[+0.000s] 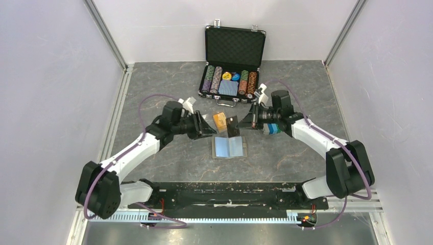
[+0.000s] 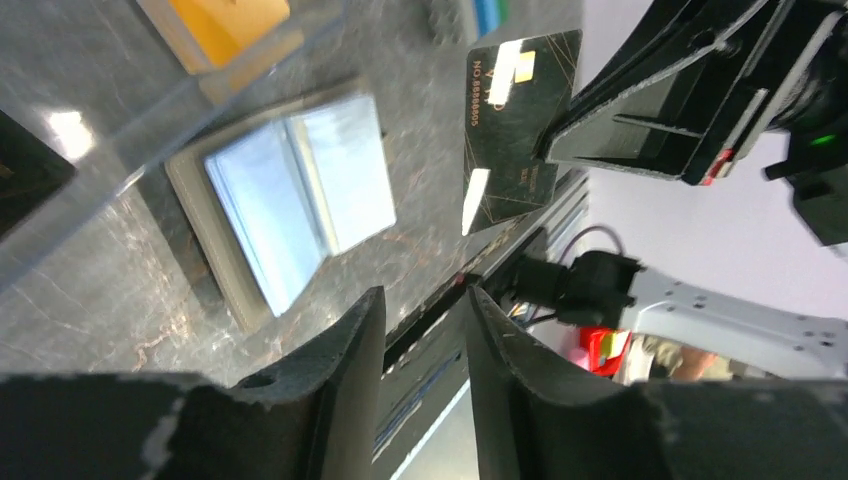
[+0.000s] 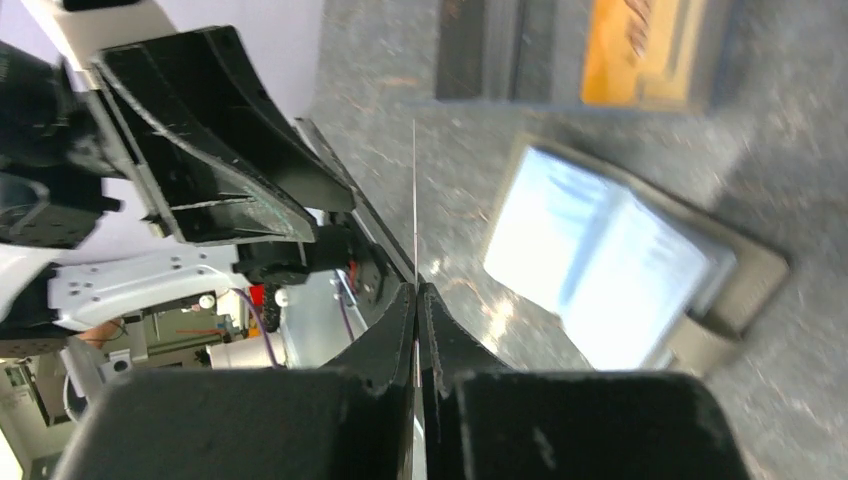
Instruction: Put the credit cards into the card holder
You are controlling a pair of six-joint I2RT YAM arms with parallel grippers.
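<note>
The card holder (image 1: 244, 152) lies open on the table, its pale blue sleeves (image 2: 352, 165) facing up. My right gripper (image 1: 240, 124) is shut on a black credit card (image 1: 232, 127) above the holder's far edge. The left wrist view shows that card (image 2: 505, 140) by its printed face, and in the right wrist view the thin card (image 3: 415, 215) stands edge-on, upright from the fingertips. To the holder's upper left is my left gripper (image 1: 215, 135); a gap with nothing in it parts its fingers (image 2: 365, 320).
An orange deck in a clear box (image 1: 219, 121) sits just beyond the holder. More black cards (image 2: 22, 170) lie in a clear case to the left. A blue-and-white pack (image 1: 272, 129) lies right, and the open poker case (image 1: 235, 43) stands behind. Front table is clear.
</note>
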